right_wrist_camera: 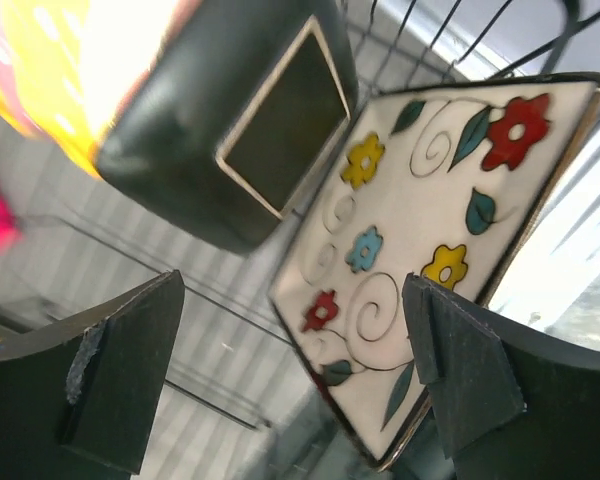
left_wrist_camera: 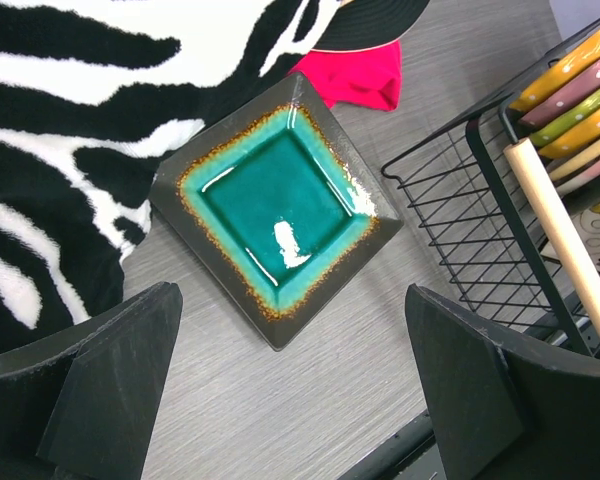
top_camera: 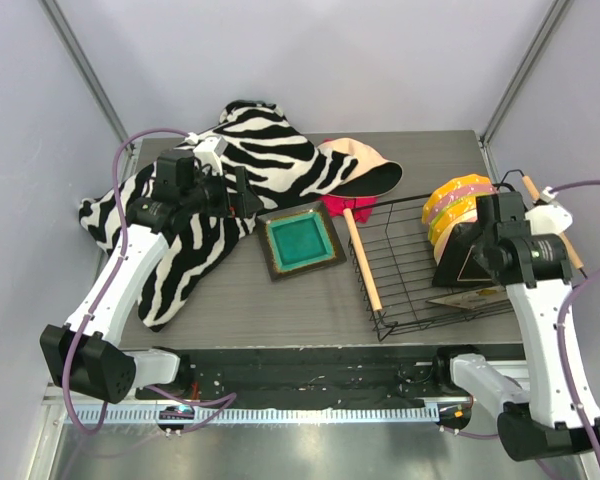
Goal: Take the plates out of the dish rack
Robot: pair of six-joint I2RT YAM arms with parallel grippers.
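A square green plate [top_camera: 300, 241] with a dark rim lies on the table left of the dish rack [top_camera: 405, 265]. My left gripper stands open above the table, the green plate in view beyond its fingers and nothing between them. In the right wrist view a cream plate with painted flowers [right_wrist_camera: 380, 240] leans low in the rack, face up. My right gripper is open; its right finger [right_wrist_camera: 460, 370] overlaps the plate's lower part in view, and contact cannot be told. Beside that plate stands a black plate [right_wrist_camera: 290, 120], with yellow and pink plates [top_camera: 458, 200] behind it.
A zebra-striped cloth [top_camera: 180, 240] covers the table's left and back. A red cloth [top_camera: 345, 205] and a black-brimmed cap [top_camera: 372, 178] lie behind the green plate. The rack's wooden handle [top_camera: 363, 260] rises on its left side. Bare table [top_camera: 270, 310] lies in front of the green plate.
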